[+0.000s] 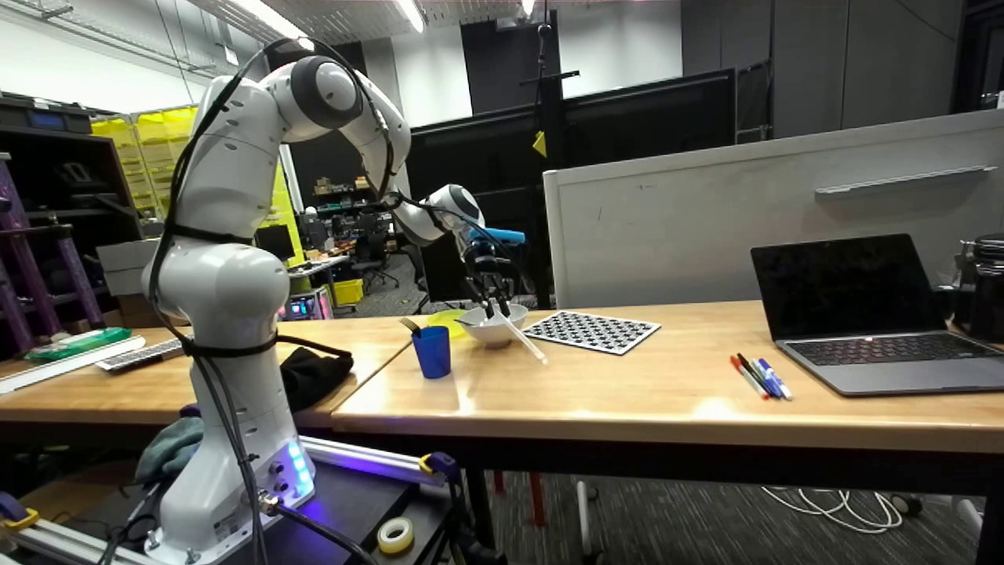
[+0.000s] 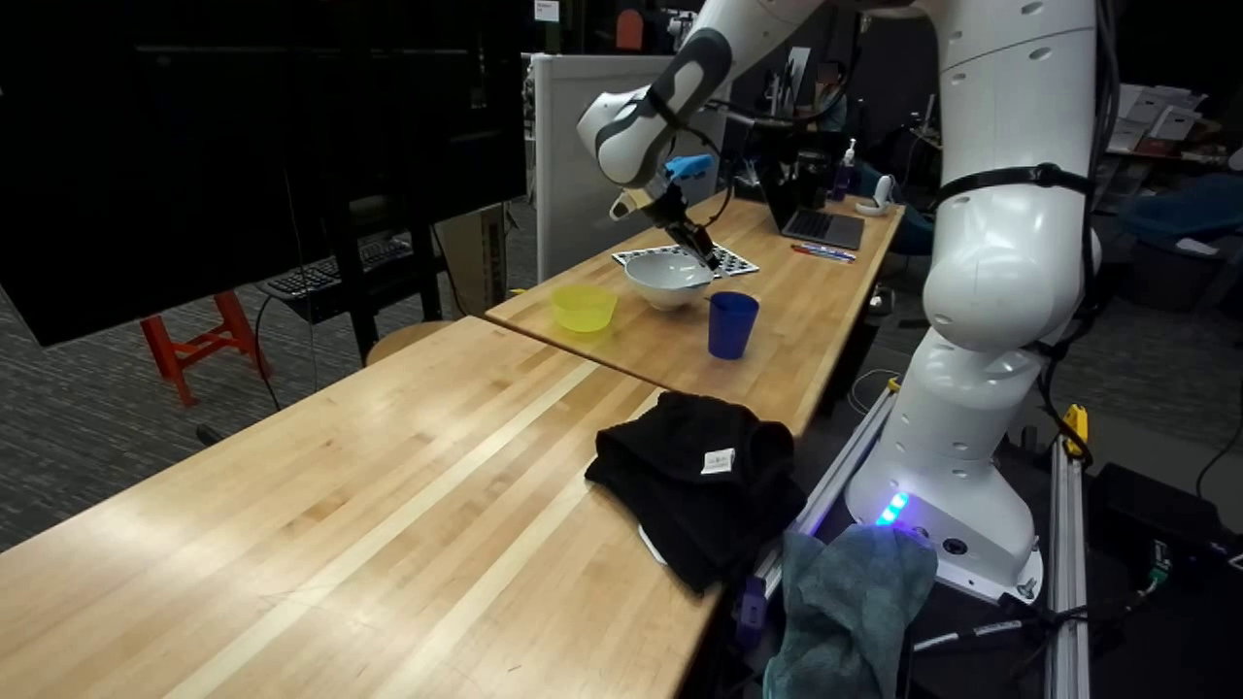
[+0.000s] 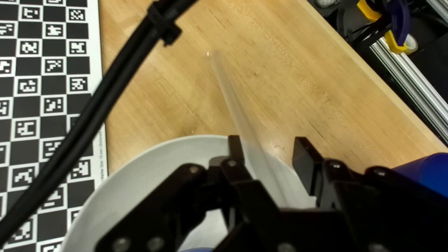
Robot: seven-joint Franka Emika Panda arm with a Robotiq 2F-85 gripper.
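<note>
In the wrist view my gripper stands part open over the white bowl (image 3: 138, 180), its two fingers well apart. A thin, pale stick (image 3: 231, 96) runs blurred through the gap, with clear space showing on both sides of it. Its far end lies beyond the bowl, over bare wood. From exterior view 1, the stick (image 1: 524, 339) slopes down to the right from my gripper (image 1: 496, 309) across the rim of the bowl (image 1: 489, 333). Whether its far end touches the table is unclear. The upper end above the bowl is hidden by the fingers.
A blue cup (image 1: 432, 352) holding a utensil stands beside the bowl, and a yellow bowl (image 2: 583, 308) sits close by. The checkered board (image 1: 593, 331) lies on the other side. Markers (image 1: 762, 377) and a laptop (image 1: 885, 329) are farther right; the table between is clear.
</note>
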